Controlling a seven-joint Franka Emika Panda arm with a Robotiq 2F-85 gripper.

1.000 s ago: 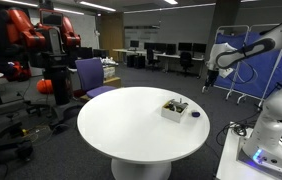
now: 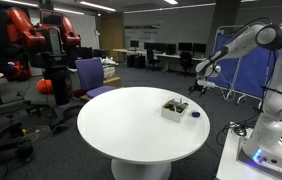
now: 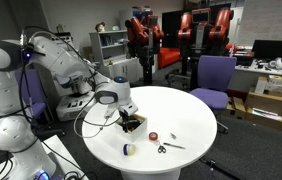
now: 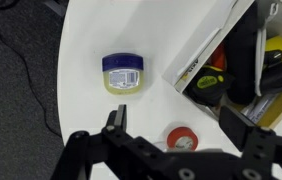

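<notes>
My gripper is open, its two dark fingers apart at the bottom of the wrist view with nothing held between them. Ahead of it lies a small blue-and-yellow jar [image 4: 123,72] with a barcode label. Close to the fingers, a round red item [image 4: 182,138] rests on the table. To the right is an open white box [image 4: 193,57] holding black and yellow tools [image 4: 281,50]. In exterior view 2, the gripper [image 3: 128,121] overlaps the box, and its height above it is hard to judge.
The round white table [image 2: 131,120] has wide free room on its left side. Scissors [image 3: 163,149] and a small object [image 3: 173,135] lie near the red item [image 3: 153,136]. A purple chair [image 3: 214,80] stands beyond the table.
From a folded pose near its base, the arm has stretched out to the left in exterior view 1, bringing the gripper toward the table. The box and jar have stayed in place.
</notes>
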